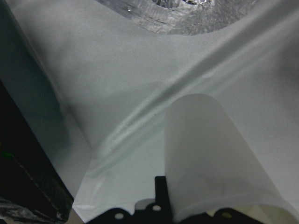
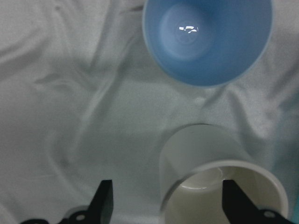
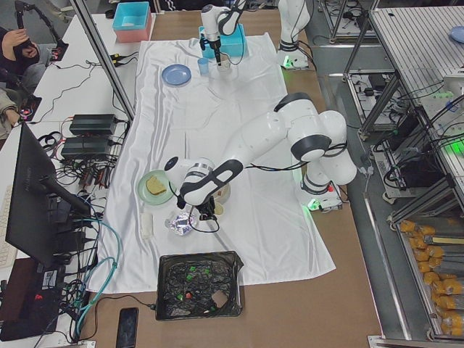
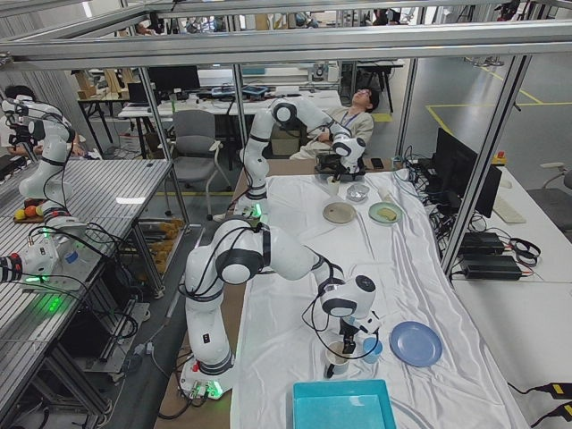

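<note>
In the left wrist view a translucent white cup (image 1: 205,149) fills the lower right, right against the gripper's dark parts; whether my left gripper (image 3: 206,214) grips it I cannot tell. A crumpled foil object (image 3: 181,223) lies nearby. My right gripper stands open over a white cup (image 2: 201,144), one finger inside its mouth, the other outside at the left. A blue cup (image 2: 208,42) stands just beyond it.
A green plate (image 3: 152,196) with a yellow item, a black tray (image 3: 165,290), a blue plate (image 4: 416,335) and a turquoise bin (image 4: 344,389) are on or beside the white cloth.
</note>
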